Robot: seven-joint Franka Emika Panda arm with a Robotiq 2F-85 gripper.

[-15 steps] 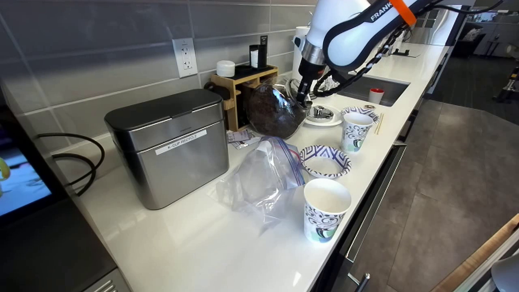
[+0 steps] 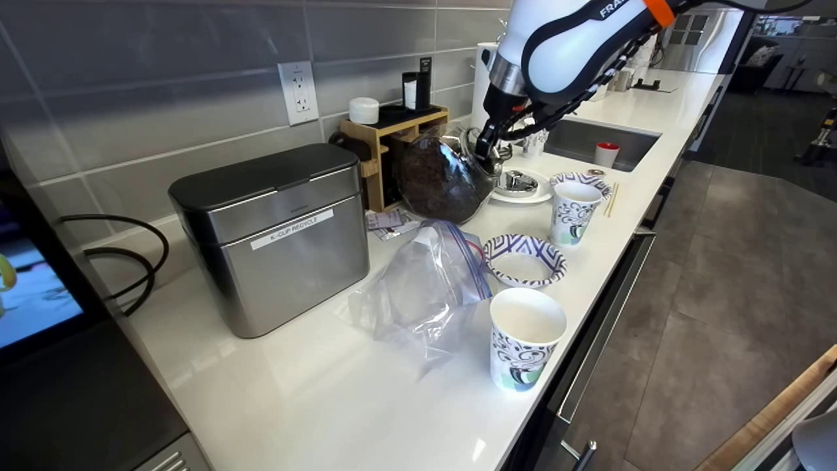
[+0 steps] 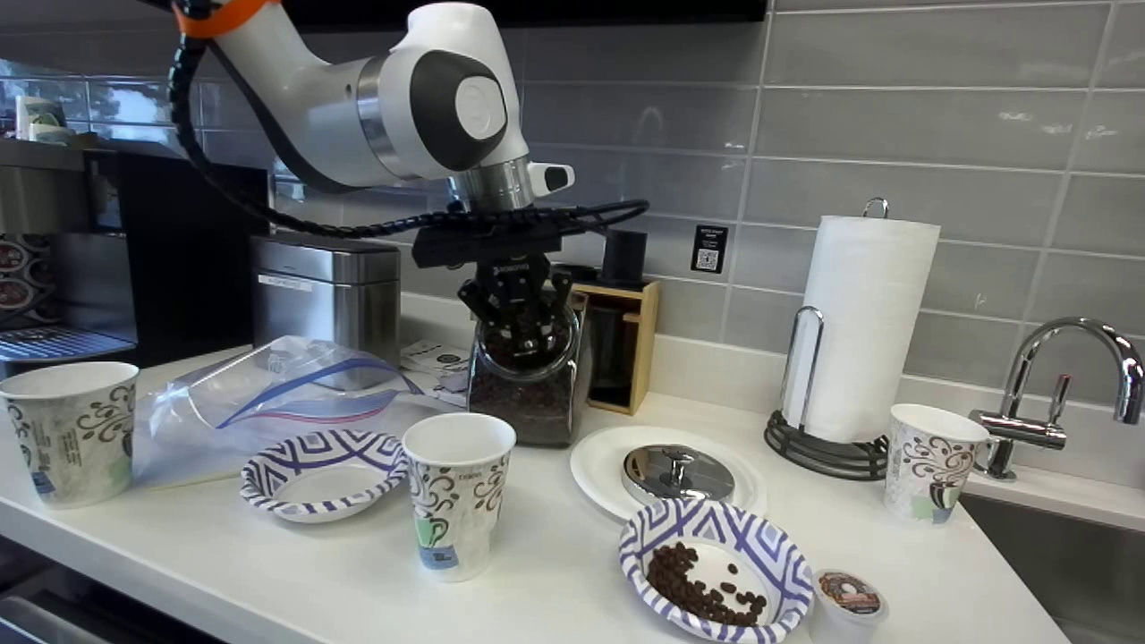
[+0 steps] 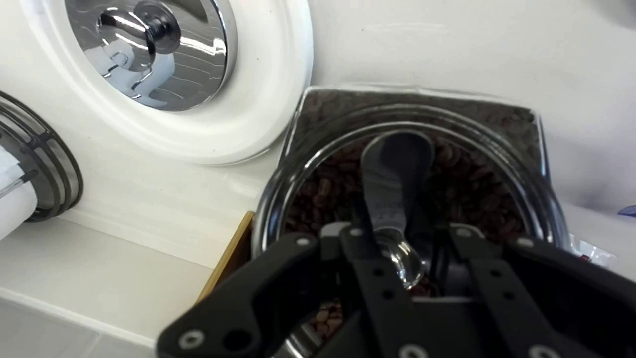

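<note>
My gripper points down into the open mouth of a square glass jar (image 3: 522, 406) of dark coffee beans (image 4: 322, 191). It is shut on a shiny metal scoop (image 4: 390, 185), whose smooth long part shows between and beyond the fingers in the wrist view. Its lower end is hard to make out against the beans. From the side, the fingers (image 3: 522, 342) stand at the jar's rim. In exterior view 1 the jar (image 2: 441, 176) looks tilted. A patterned bowl (image 3: 794, 585) holds a small heap of beans, while another patterned bowl (image 3: 327, 504) is empty.
The chrome lid (image 3: 678, 472) rests on a white plate (image 3: 601, 461) right beside the jar. Paper cups (image 3: 459, 504), a plastic bag (image 2: 427, 275), a wooden organizer (image 3: 641, 349) and a paper towel roll (image 3: 867, 322) stand around. Bare counter (image 2: 314, 392) lies in front of the steel bin (image 2: 290, 259).
My arm has shifted slightly and the wrist is tilted differently above the jar. The gripper stays at the jar's mouth; the other things on the counter look unmoved.
</note>
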